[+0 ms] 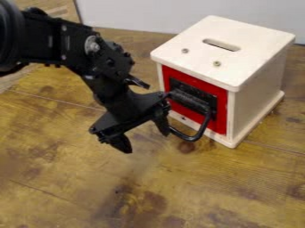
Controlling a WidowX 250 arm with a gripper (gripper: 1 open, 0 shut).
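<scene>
A pale wooden box (255, 96) with a slot and two bolts on top stands at the right, its red front (177, 77) facing left. A black fitting with a curved black handle (205, 121) is on that front. My black gripper (143, 136) is open just left of the handle, low over the floor, its fingers spread apart; whether the right finger touches the handle cannot be told.
The worn wooden floor (71, 183) is clear in front and to the left. A pale board (53, 7) leans at the back left, and a light wall (143, 11) runs along the back.
</scene>
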